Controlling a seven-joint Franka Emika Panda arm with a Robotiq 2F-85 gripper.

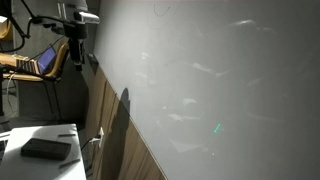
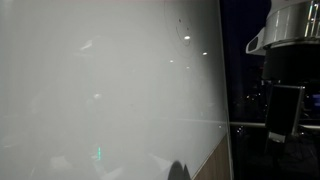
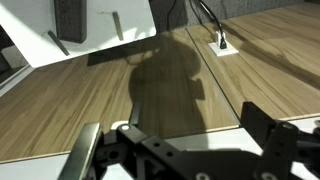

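Note:
High beside the wall, my gripper (image 1: 78, 58) hangs with its fingers pointing down, clear of the white table below. In the wrist view the gripper is open, its dark fingers far apart and nothing between them. A black box-like object (image 3: 70, 18) lies on the white table (image 3: 145, 16), with thin dark marker-like sticks (image 3: 117, 25) around it. The large whiteboard (image 1: 215, 70) bears a small green mark (image 1: 218, 128) and pale smudges. Exterior view 2 has the arm's dark end (image 2: 284, 108) at the far right, but its fingertips are hard to make out.
Wood panelling (image 1: 132, 160) runs below the whiteboard. A wall outlet (image 3: 222, 42) with a plugged-in dark cable is near the table. Behind the arm stand a chair (image 1: 58, 62) and a laptop (image 1: 42, 63). The space in front of the whiteboard looks clear.

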